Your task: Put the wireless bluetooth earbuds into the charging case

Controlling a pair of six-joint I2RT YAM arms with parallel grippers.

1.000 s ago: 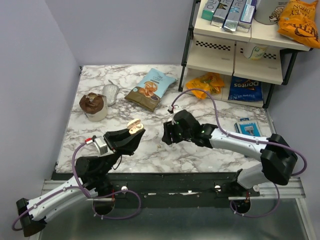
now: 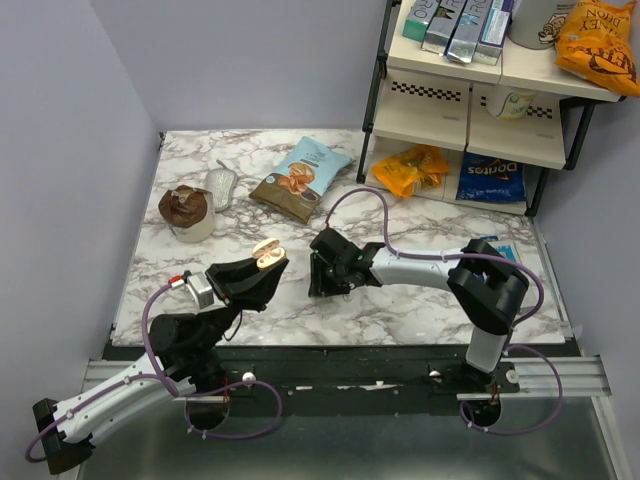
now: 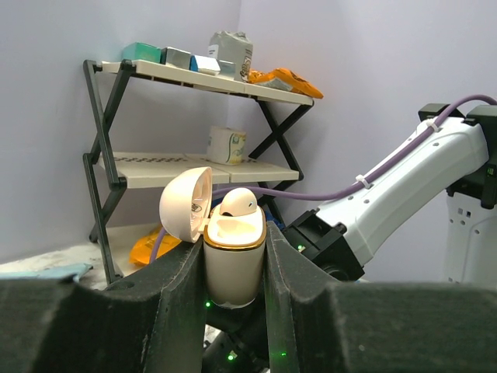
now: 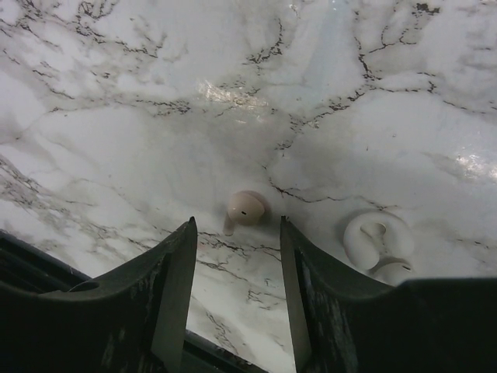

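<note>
My left gripper is shut on the open pale pink charging case (image 3: 233,272), held above the table, its lid (image 3: 182,203) tipped up and a rounded earbud top (image 3: 238,202) showing in it. In the right wrist view an earbud (image 4: 246,207) lies on the marble table (image 4: 140,140), just beyond and between the fingertips of my open right gripper. A white looped object (image 4: 377,241) lies to its right, partly hidden by a finger.
Snack bags (image 2: 305,175) and a brown-topped container (image 2: 185,215) lie toward the back and left of the table. A shelf unit (image 2: 415,110) with boxes and bags stands at the back right. Bare marble surrounds the right gripper.
My right arm has swung leftward and slightly toward the front, bringing its gripper over the earbud. The left arm and the case have barely moved.
</note>
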